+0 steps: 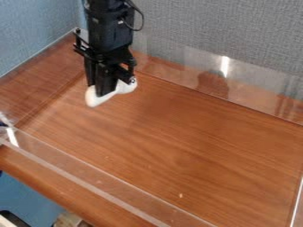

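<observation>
My black gripper [109,80] hangs at the upper left of the camera view, over a wooden floor with clear walls. A white object [102,96] is at its fingertips, partly behind the dark fingers, and moves along with it. Whether the fingers are shut on it is hard to see, though it appears held.
The wooden surface [196,151] is bare across the middle and right. Clear plastic walls [213,72] edge it at the back, front left and right. A small dark object at the left edge is too small to tell.
</observation>
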